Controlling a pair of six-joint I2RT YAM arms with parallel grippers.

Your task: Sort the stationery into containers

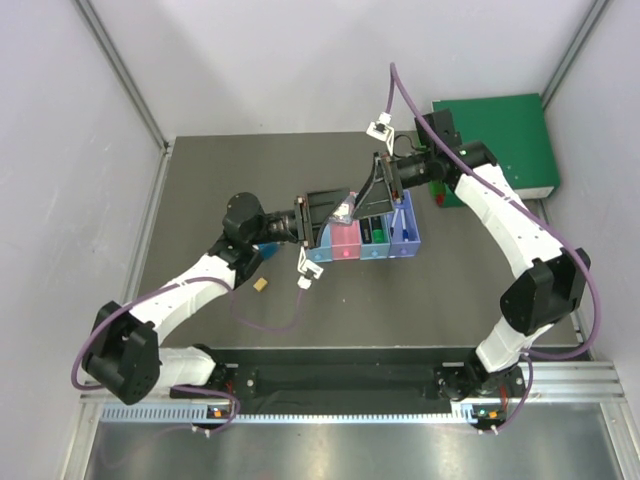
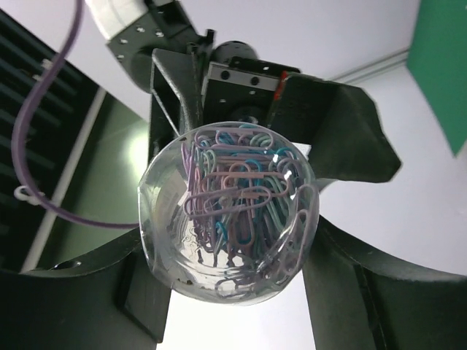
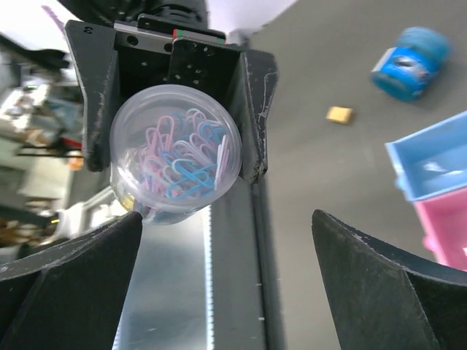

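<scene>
A clear cylinder of pastel paper clips (image 2: 230, 211) is held up above the sorting box, with my left gripper (image 1: 330, 210) shut on it. My right gripper (image 1: 368, 205) is open just short of the cylinder's other end, its fingers to either side in the right wrist view. In the top view, the compartments show below both grippers: light blue (image 1: 319, 252), pink (image 1: 345, 243), another blue one with markers (image 1: 374, 250) and purple (image 1: 404, 245), partly covered by the arms.
A blue jar (image 3: 408, 65) and a small yellow block (image 1: 260, 284) lie on the table at left. A green box (image 1: 510, 140) stands at back right. The front of the table is clear.
</scene>
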